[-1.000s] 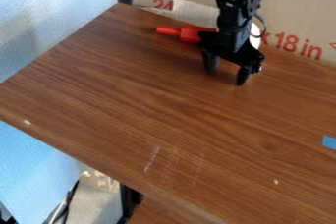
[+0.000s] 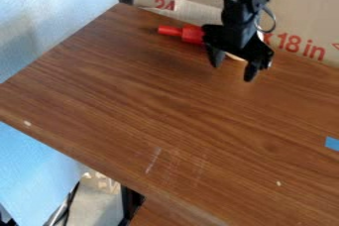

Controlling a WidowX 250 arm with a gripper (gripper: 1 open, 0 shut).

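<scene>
My black gripper [image 2: 233, 63] hangs over the back of the wooden table [image 2: 146, 111], its two fingers apart and pointing down, with nothing clearly between them. Just behind it, at the table's back edge, lies a red cylindrical object with a handle [image 2: 183, 33], like a rolling pin, partly hidden by the arm. A pale roll or sheet [image 2: 195, 12] sits behind the red object, also partly covered by the arm.
A cardboard panel [image 2: 298, 12] with red print stands along the back. A blue tape strip [image 2: 332, 143] is on the right of the table. The middle and front of the tabletop are clear.
My gripper has risen slightly and shifted a little to the right over the last second. The objects behind it look unmoved.
</scene>
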